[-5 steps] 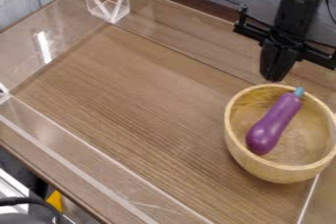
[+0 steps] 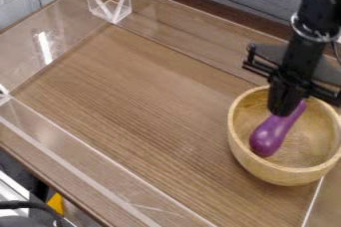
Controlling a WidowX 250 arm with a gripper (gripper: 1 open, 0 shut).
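Note:
A cream bowl (image 2: 282, 167) sits at the right of the wooden table, holding a long purple object (image 2: 273, 133), likely an eggplant. My dark gripper (image 2: 285, 96) comes down from the upper right over the far part of the bowl, its fingers pointing down above the upper end of the purple object, which it partly hides. Whether anything is between the fingertips I cannot tell.
A clear wire or plastic holder (image 2: 107, 2) stands at the back left. The middle and left of the table (image 2: 120, 102) are bare wood. The table's left edge shows at the lower left.
My gripper has moved down toward the bowl, now covering the upper end of the purple object. The bowl has not visibly moved.

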